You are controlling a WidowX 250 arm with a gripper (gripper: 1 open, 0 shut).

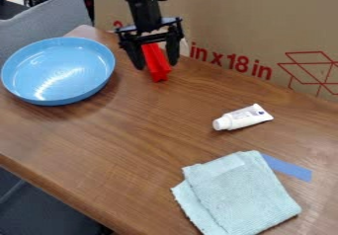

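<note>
My black gripper [149,47] hangs at the top middle of the view, open, its fingers over a red object [157,69] that lies on the wooden table at the back, near the cardboard. Whether the fingers touch it I cannot tell. A blue plate [58,68] sits at the left. A white tube [242,118] lies right of the middle, and a folded pale cloth [236,194] lies at the lower right.
A cardboard panel [244,32] backs the table. A blue strip [288,168] lies beside the cloth. The middle and front left of the table [113,155] are clear. A grey item [40,27] stands behind the plate.
</note>
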